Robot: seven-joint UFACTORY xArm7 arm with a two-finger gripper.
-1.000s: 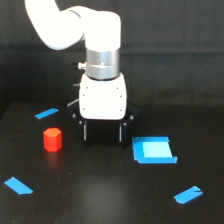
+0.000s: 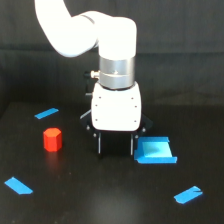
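A small red block [image 2: 52, 140] stands on the black table at the left. My gripper [image 2: 115, 150] points down near the middle, to the right of the block and well apart from it. Its two dark fingers [image 2: 132, 144] are spread, and nothing shows between them. Right beside the gripper lies a pale square edged with blue tape [image 2: 155, 159]; the gripper's side hides part of its left edge.
Blue tape strips lie at the back left [image 2: 47, 113], front left [image 2: 18, 186] and front right [image 2: 188, 195]. The table's front middle is bare. A dark curtain hangs behind.
The arm has shifted to the right and lower in the view, bringing my gripper closer to the taped square. The red block has stayed put.
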